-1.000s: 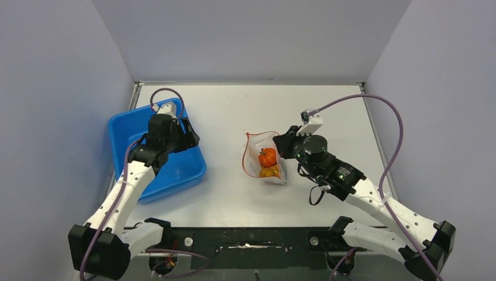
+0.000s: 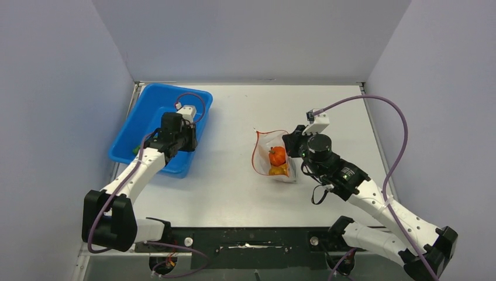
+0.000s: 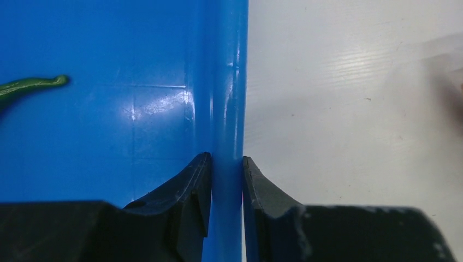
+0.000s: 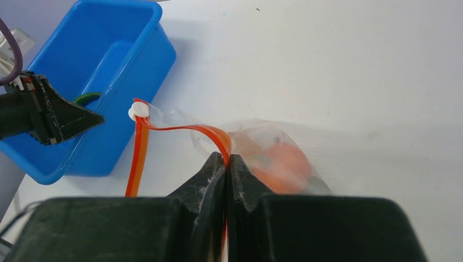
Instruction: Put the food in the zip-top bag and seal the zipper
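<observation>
A clear zip top bag (image 2: 266,143) with a red-orange rim stands open on the table, right of centre. Inside it sit an orange pumpkin-like item (image 2: 277,156) and a yellow one (image 2: 278,170). My right gripper is shut on the bag's rim. The white slider (image 4: 140,109) shows at the rim's far corner. On the left, my left gripper is shut on the wall of the blue bin (image 3: 229,82), one finger inside and one outside. A green pepper-like item (image 3: 38,83) lies in the bin, partly out of view.
White table (image 2: 234,117) lies clear between bin and bag, and behind the bag. Grey walls (image 2: 251,41) stand at the back and both sides.
The blue bin has turned, its far end now further right. My left gripper has come from open to shut on its wall. My right gripper and the bag have shifted slightly right.
</observation>
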